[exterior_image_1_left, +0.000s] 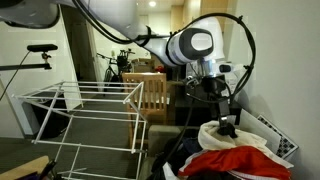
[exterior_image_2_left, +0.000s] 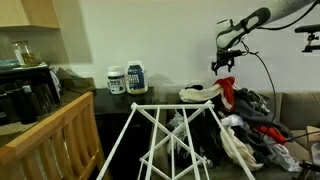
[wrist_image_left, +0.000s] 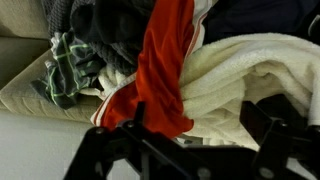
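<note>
A heap of clothes lies below my gripper. In the wrist view, a red garment (wrist_image_left: 165, 60) with white trim runs down the middle, and a cream fleecy cloth (wrist_image_left: 240, 75) lies to its right. Both sit beneath the spread fingers, apparently with nothing held between them. Exterior view 1 shows the red cloth (exterior_image_1_left: 235, 161) in front of the cream one (exterior_image_1_left: 215, 137). From the other side, my gripper (exterior_image_2_left: 221, 69) hangs over the red cloth (exterior_image_2_left: 225, 92) at the top of the heap.
A white drying rack (exterior_image_1_left: 95, 100) stands left of the heap, its rails bare. Two tubs, one white (exterior_image_2_left: 117, 79) and one dark-labelled (exterior_image_2_left: 135, 77), stand on a dark surface by the wall. A wooden chair (exterior_image_2_left: 55, 140) is at the near left.
</note>
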